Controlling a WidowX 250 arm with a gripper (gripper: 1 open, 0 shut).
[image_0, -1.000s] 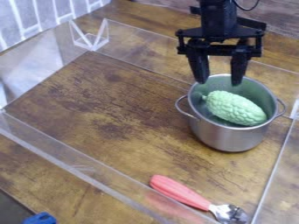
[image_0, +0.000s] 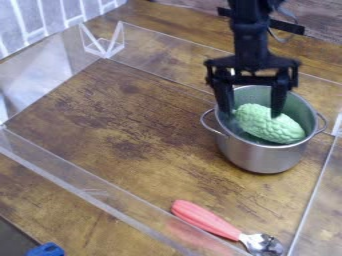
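My black gripper (image_0: 251, 91) is open and reaches down into the mouth of a steel pot (image_0: 258, 153) at the right of the camera view. A green textured object (image_0: 273, 126), shaped like a vegetable, lies inside the pot below and between the fingers. The fingertips are blurred, so contact with it is unclear.
A red-handled utensil (image_0: 207, 218) lies at the bottom right, and a blue object (image_0: 44, 250) is at the lower left corner. Clear barriers edge the wooden surface (image_0: 114, 130), whose middle and left are free.
My gripper has moved down from above the pot to within its rim, around the upper part of the green object.
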